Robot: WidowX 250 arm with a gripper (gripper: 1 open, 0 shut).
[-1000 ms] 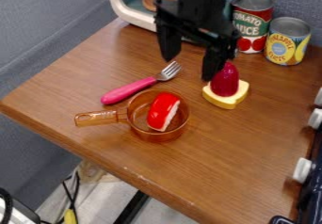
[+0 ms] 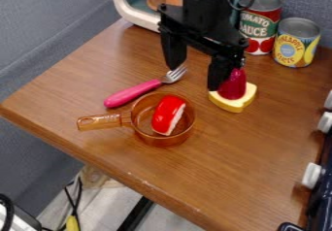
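Observation:
My black gripper hangs over the back middle of the table, fingers spread open. Its right fingertip is at the top of a dark red egg-shaped object on a yellow block; I cannot tell whether they touch. A copper pan with a red-and-white object in it sits at front left. A pink-handled fork lies behind the pan.
Two cans, red and yellow, stand at back right. A white appliance is at the back. A dark device lines the right edge. The table's left part is otherwise clear.
My gripper has moved slightly down in the picture over the last second. The objects on the table look unchanged.

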